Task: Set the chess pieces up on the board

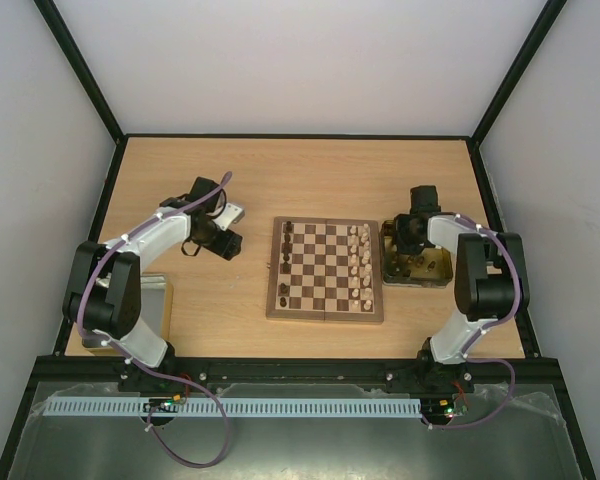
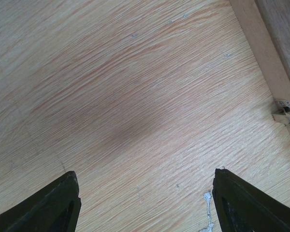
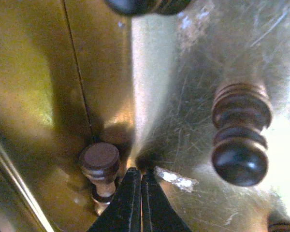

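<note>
The chessboard (image 1: 326, 310) lies mid-table. Light pieces (image 1: 366, 270) fill rows along its right side, and dark pieces (image 1: 284, 290) stand in the leftmost column. Right of the board is a metal tin (image 1: 442, 272) holding several loose dark pieces. In the right wrist view, one dark piece (image 3: 100, 162) is close to the tin's wall and another (image 3: 240, 135) lies on its floor. My right gripper is down inside the tin, fingertips together and nothing between them, just right of the piece by the wall. My left gripper hangs open over bare wood.
A grey-lined box (image 1: 155, 305) sits at the table's front left, beneath the left arm. A metal clasp (image 2: 286, 114) sticks out from the board's left edge. The table behind the board is clear.
</note>
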